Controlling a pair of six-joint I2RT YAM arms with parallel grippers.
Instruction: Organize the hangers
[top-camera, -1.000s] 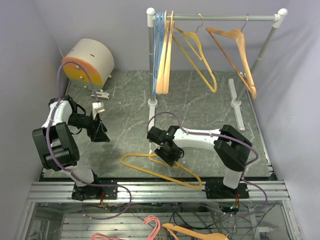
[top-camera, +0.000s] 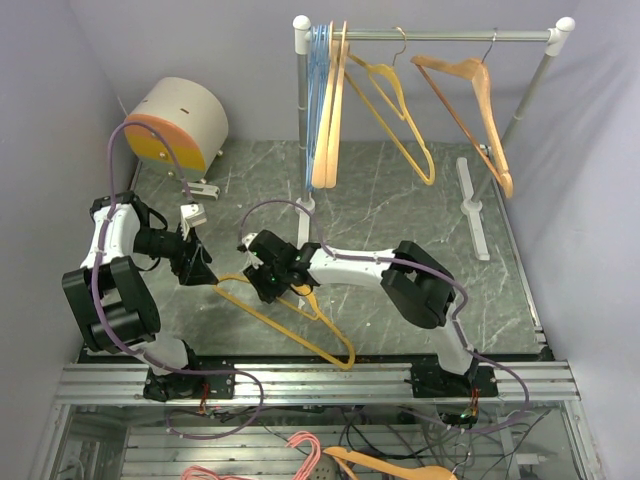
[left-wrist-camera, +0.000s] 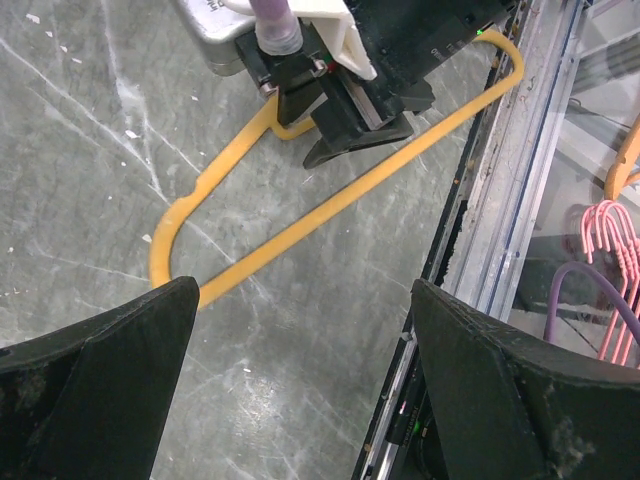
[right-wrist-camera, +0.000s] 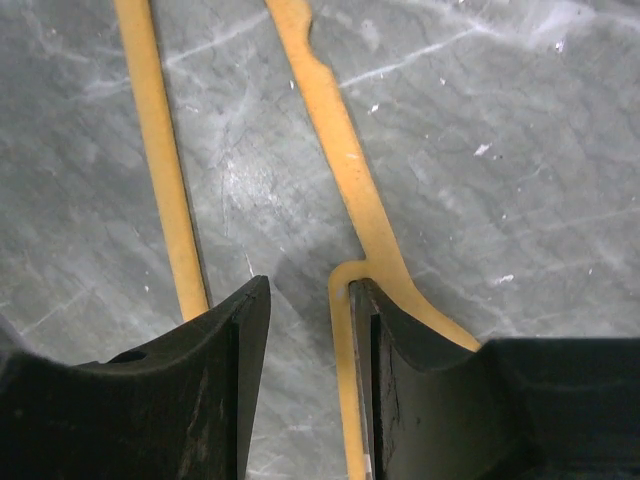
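A yellow hanger (top-camera: 288, 333) lies flat on the grey marble floor, also seen in the left wrist view (left-wrist-camera: 336, 206) and the right wrist view (right-wrist-camera: 168, 190). My right gripper (top-camera: 262, 280) is low over its upper side, open, with the hanger's thin bar at its right finger (right-wrist-camera: 365, 330). My left gripper (top-camera: 197, 268) stands open at the left, just beside the hanger's left end, nothing between its fingers.
A rail (top-camera: 450, 36) carries blue hangers (top-camera: 316, 100), wooden hangers and another yellow one (top-camera: 420, 150). A white drum with an orange face (top-camera: 177, 122) stands back left. Pink hangers (top-camera: 301, 450) lie in front, beyond the floor's edge.
My right gripper has moved left, and the hanger on the floor has shifted left with it toward my left gripper. The left arm has barely moved.
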